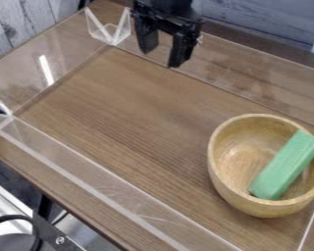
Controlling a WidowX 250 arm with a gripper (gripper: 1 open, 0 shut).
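My dark gripper [169, 37] hangs at the top middle of the camera view over the wooden table, its fingers apart with nothing visible between them. A wooden bowl [231, 178] sits at the lower right, holding a green elongated block [286, 166] that leans along its right side. The bowl is well apart from my gripper, below and to the right of it.
A small clear, angular object [109, 26] stands at the top left, left of my gripper. The table [121, 127] is otherwise bare through the middle and left. Dark cables [28, 218] lie off the table's lower left edge.
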